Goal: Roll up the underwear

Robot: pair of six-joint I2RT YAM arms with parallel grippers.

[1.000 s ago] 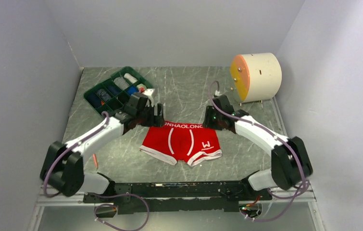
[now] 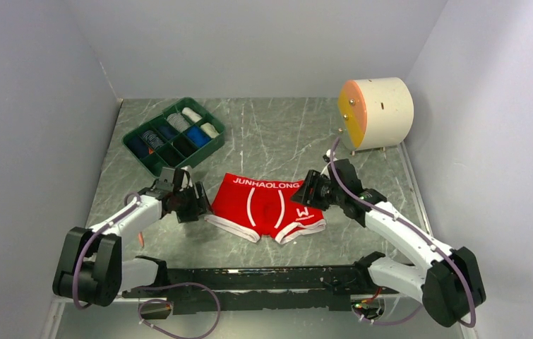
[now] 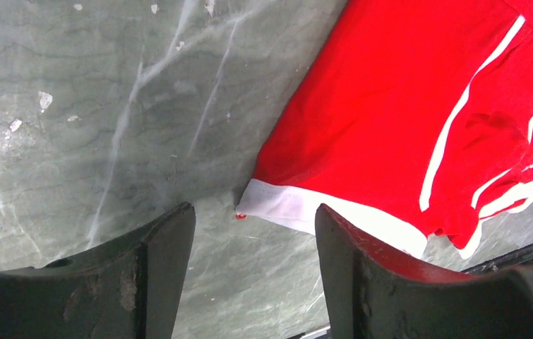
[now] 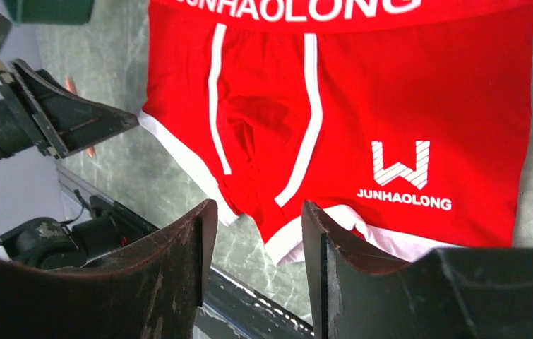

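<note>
Red boxer briefs [image 2: 263, 205] with white leg bands and JUNHAOLONG lettering lie spread flat on the grey marble table. My left gripper [image 2: 200, 201] hovers at their lower left corner; in the left wrist view its fingers [image 3: 161, 261] stand apart around that white-banded corner, with nothing held. My right gripper [image 2: 313, 189] is over the right side near the waistband; in the right wrist view its fingers [image 4: 178, 268] are parted above the briefs, empty.
A green divided box [image 2: 136, 138] with rolled cloths stands at back left, a white, orange and yellow drum cabinet [image 2: 383, 113] at back right. The middle back of the table [image 2: 277, 134] is clear. Walls border the table.
My left gripper has moved down and left from the waistband to the lower left corner. My right gripper has shifted slightly left and toward the front. The briefs lie as before.
</note>
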